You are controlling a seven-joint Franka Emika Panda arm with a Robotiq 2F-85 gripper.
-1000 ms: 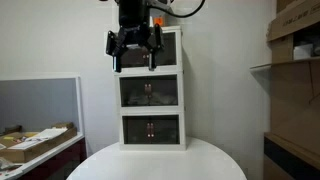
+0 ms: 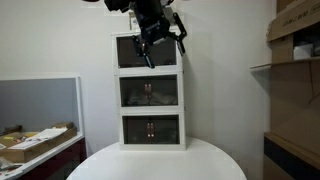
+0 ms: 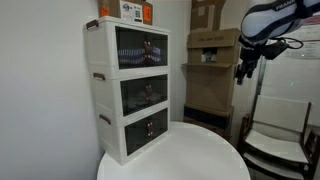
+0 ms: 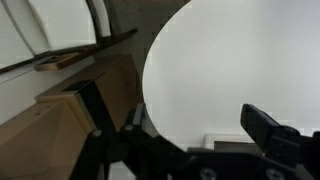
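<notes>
My gripper [image 2: 164, 53] hangs high over the table, in front of the cabinet in exterior view 1, its fingers apart and nothing between them. Exterior view 2 has the arm coming in from the right, with the gripper [image 3: 245, 72] well away from the cabinet. Three dark-fronted compartments are stacked in the white cabinet [image 2: 123, 112]; their doors look closed. The round white table [image 3: 190, 157] carries it. From the wrist, the open fingers [image 4: 257, 122] show above the bare tabletop [image 4: 230, 60].
Cardboard boxes [image 3: 210, 85] stand behind the table, and a white chair [image 3: 278, 135] is at the right. Boxes [image 3: 130, 12] also sit on the cabinet. At left, an open carton [image 2: 38, 145] lies on a side table. The tabletop before the cabinet is clear.
In exterior view 1 the gripper has shifted right across the cabinet's upper part and become tilted, its right finger now higher than its left. It stays open; the cabinet looks unchanged.
</notes>
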